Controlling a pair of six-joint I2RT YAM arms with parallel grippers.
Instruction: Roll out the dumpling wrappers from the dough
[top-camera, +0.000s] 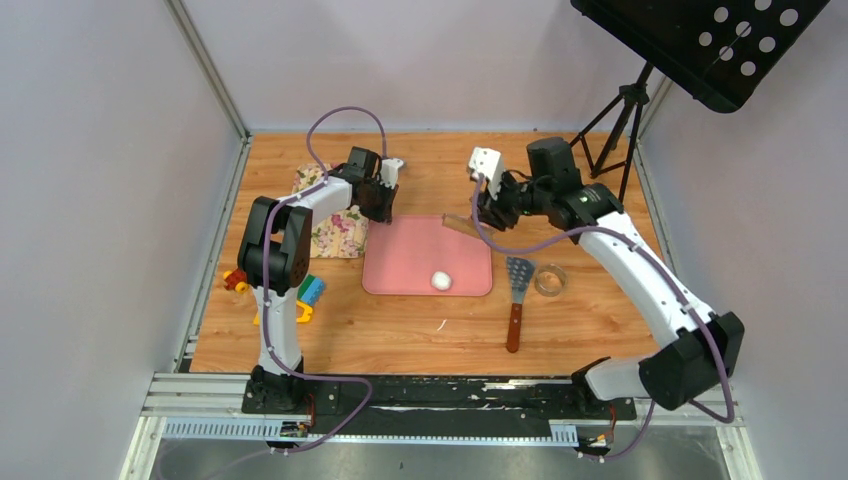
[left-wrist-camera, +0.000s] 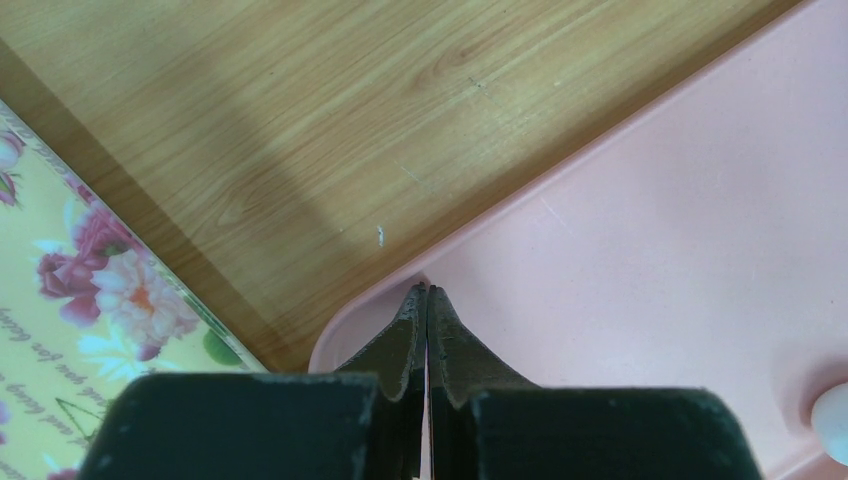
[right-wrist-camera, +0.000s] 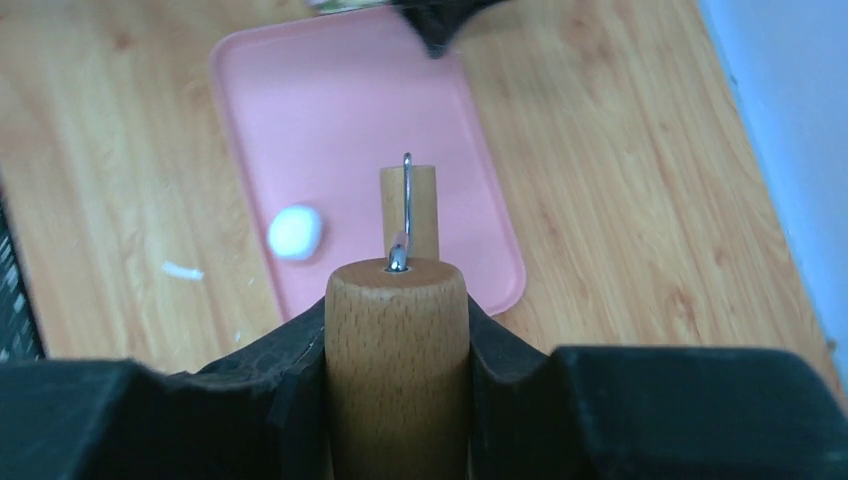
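A white ball of dough (top-camera: 441, 281) rests on the pink board (top-camera: 390, 275), toward its front. My right gripper grips an end of the wooden rolling pin (right-wrist-camera: 397, 390), which in the top view (top-camera: 455, 224) is raised over the board's back right part. My left gripper is shut at the board's back left corner, with nothing visible between its fingertips.
A floral mat (top-camera: 335, 240) lies left of the board, with toy bricks (top-camera: 310, 292) in front. A spatula (top-camera: 515, 325) and glass cup (top-camera: 550, 280) lie to the right. A black stand (top-camera: 630, 100) is at the back right.
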